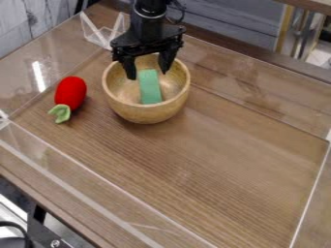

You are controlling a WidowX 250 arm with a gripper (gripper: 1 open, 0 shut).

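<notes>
My black gripper (145,54) reaches down from the top centre to the back half of a light wooden bowl (175,102), with one finger toward each side. A green block (150,89) lies in the bowl between and below the fingertips. I cannot make out whether anything is held.
A red vegetable toy with a green end (72,93) lies left of the bowl. A clear plastic object (101,29) is at the back left. The wooden table (233,165) is bare to the right and in front.
</notes>
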